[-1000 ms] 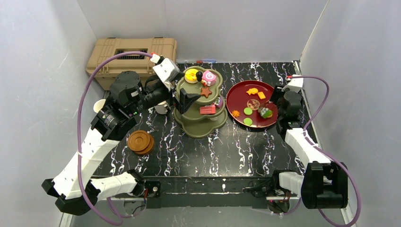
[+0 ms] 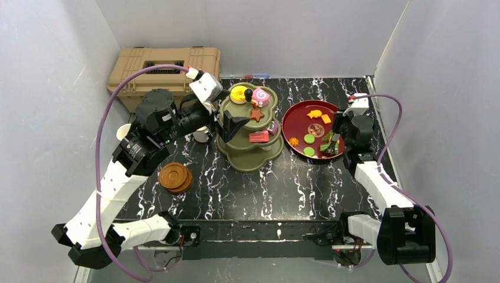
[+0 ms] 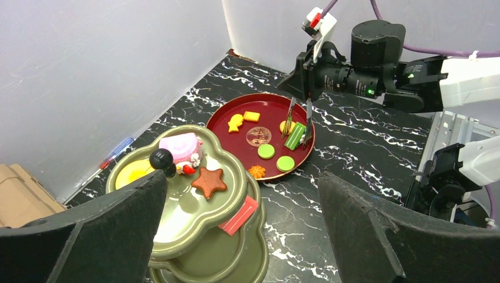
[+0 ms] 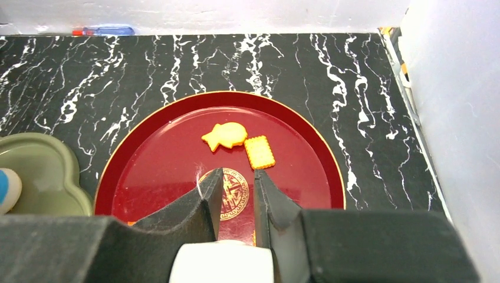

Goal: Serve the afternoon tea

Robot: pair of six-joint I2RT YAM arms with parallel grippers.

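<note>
My right gripper (image 2: 337, 122) is over the right side of the red round tray (image 2: 298, 152), shut on a pair of tongs. In the right wrist view a white part (image 4: 221, 263), likely the tongs' handle, sits between the fingers. The metal pronged tips (image 3: 308, 121) reach down either side of a green block (image 3: 296, 135) on the tray; whether they grip it, I cannot tell. My left gripper (image 2: 231, 122) hangs open and empty beside the green tiered stand (image 2: 247, 160), which bears a yellow ring (image 2: 238, 94), a pink cake (image 2: 261, 97) and a brown star (image 2: 256, 115).
Green discs (image 2: 309, 138), a fish-shaped biscuit (image 2: 315, 114) and a square biscuit (image 2: 326, 119) also lie on the tray. Brown coasters (image 2: 175, 177), a white cup (image 2: 201, 135) and a tan case (image 2: 165, 59) are on the left. The front middle of the table is clear.
My right gripper has shifted a little to the left. The tong tips have moved around the green block, which now looks turned. The left arm has stayed still.
</note>
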